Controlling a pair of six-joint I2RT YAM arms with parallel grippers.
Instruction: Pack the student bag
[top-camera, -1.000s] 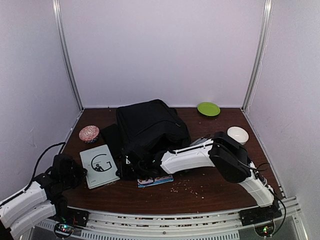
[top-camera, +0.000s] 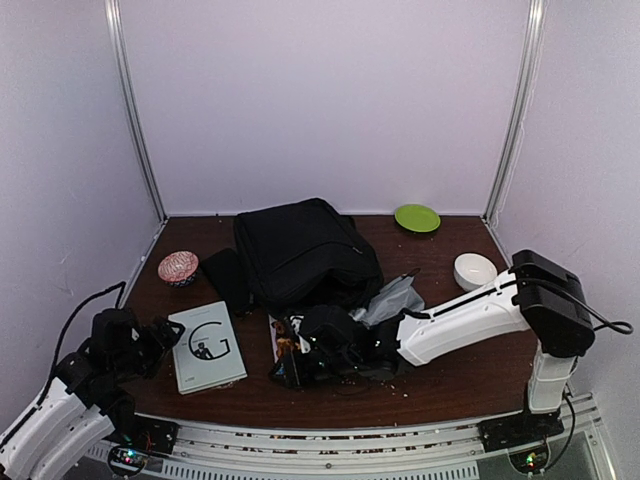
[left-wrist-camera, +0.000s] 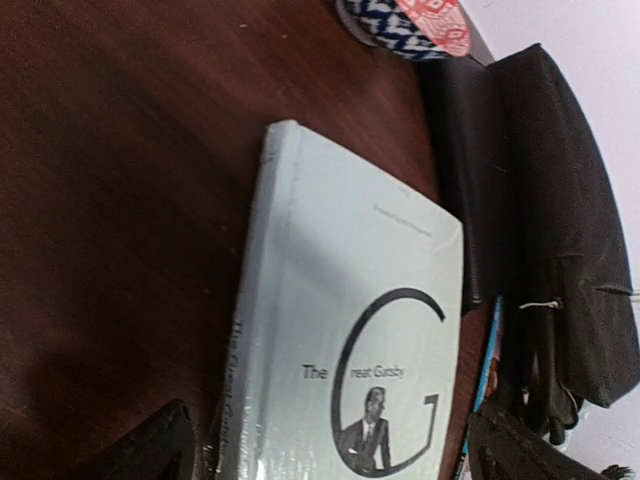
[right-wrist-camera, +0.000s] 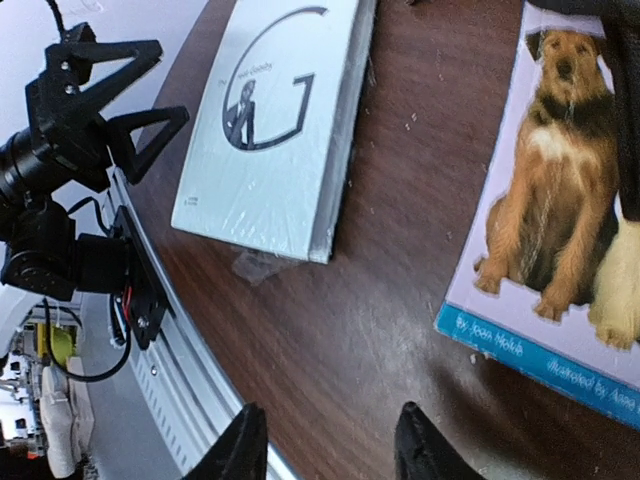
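A pale book with a large "G" on its cover (top-camera: 205, 345) lies flat at the left of the table. My left gripper stands open at the book's near end, low beside its spine. A second book with a dog on its cover (right-wrist-camera: 552, 200) lies right of the pale one, partly under the black backpack (top-camera: 305, 255). In the right wrist view my right gripper is part open, nothing between its fingers, over bare table between the two books. From above, the right arm hides most of the dog book.
A black pouch (top-camera: 227, 280) leans by the backpack's left side. A patterned bowl (top-camera: 178, 267) stands back left, a green plate (top-camera: 417, 217) back right, with a white bowl (top-camera: 474, 271) nearer. A clear plastic bag (top-camera: 393, 300) lies behind the right arm. Crumbs dot the front.
The right arm has drawn back to the right, away from the pale book. That book has shifted slightly right and toward the front. The left gripper has moved only a little. Its fingers closed at the pale book but caught no hold of it, and they have opened again since.
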